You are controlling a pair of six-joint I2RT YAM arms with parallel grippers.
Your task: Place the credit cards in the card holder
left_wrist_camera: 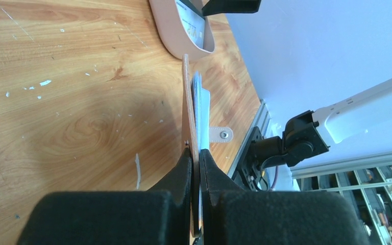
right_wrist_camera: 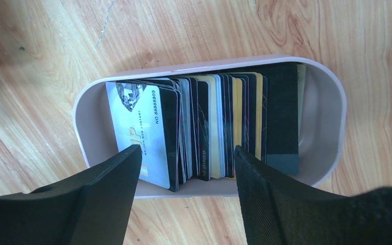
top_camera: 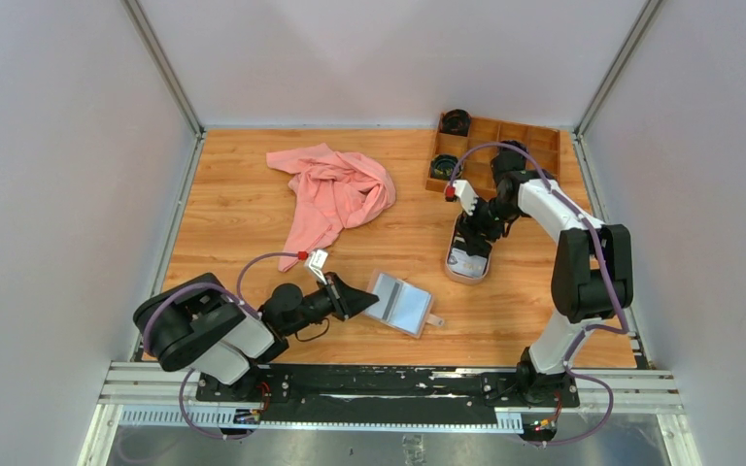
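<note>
A pink oval box [top_camera: 467,275] holds a row of credit cards [right_wrist_camera: 138,130] in white, black and gold. My right gripper hangs over it, part open, with nothing seen lifted between its fingers. The card holder [top_camera: 400,306], with pale sleeves and a snap strap, is held up off the table front centre; in the left wrist view it stands edge-on [left_wrist_camera: 202,102] in my left gripper. That gripper is shut at the holder's near end, its thin cover running up along the fingertips; it pinches the cover.
A wooden compartment tray [top_camera: 486,131] with dark round items is at the back right. A crumpled pink cloth [top_camera: 335,194] lies back left. Bare table lies between cloth, box and holder.
</note>
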